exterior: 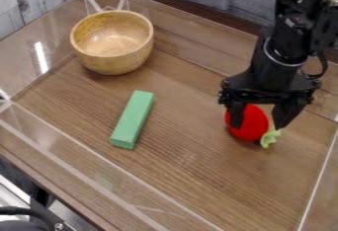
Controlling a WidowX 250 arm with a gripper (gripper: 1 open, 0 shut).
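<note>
The black gripper (pixel 264 111) is low at the right of the camera view, over a red round object (pixel 248 126) with a small pale green part (pixel 270 137) at its lower right. Its fingers straddle or sit just above the red object; whether they touch it, and how far they are open, I cannot tell.
A tan wooden bowl (pixel 114 39) stands at the upper left. A green block (pixel 133 118) lies left of centre. The wooden table (pixel 119 186) is clear in the lower middle and between the block and the red object.
</note>
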